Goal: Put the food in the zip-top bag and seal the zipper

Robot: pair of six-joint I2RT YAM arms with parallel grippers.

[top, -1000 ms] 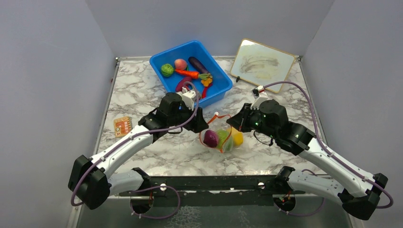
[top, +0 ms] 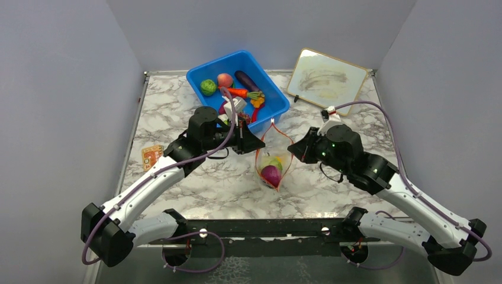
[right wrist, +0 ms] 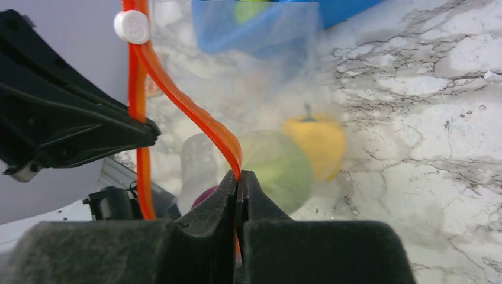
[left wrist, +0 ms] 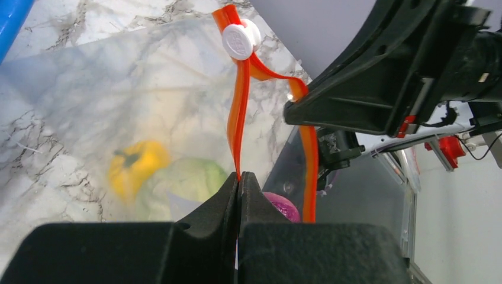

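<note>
Between my two grippers hangs a clear zip top bag with an orange rim (top: pixel 258 160), its mouth spread apart. My left gripper is shut on one side of that rim. On the opposite side, my right gripper is likewise shut on the orange edge. Inside the bag are a purple vegetable (top: pixel 272 175), a pale green one (left wrist: pixel 189 180) and a yellow pepper (right wrist: pixel 319 142), low down and seen partly through the film. A white zipper slider (left wrist: pixel 238 40) sits at the rim's far end, clear of both grippers.
Behind the bag, a blue bin (top: pixel 276 112) holds several vegetables and a peach. A whiteboard (top: pixel 328 80) lies at the back right, and an orange notebook (top: pixel 151 157) at the left. The marble table in front of the bag is bare.
Both grippers have moved slightly right, the left also toward the back, carrying the rim. The bag's mouth has become taller and narrower, and the food has shifted within it.
</note>
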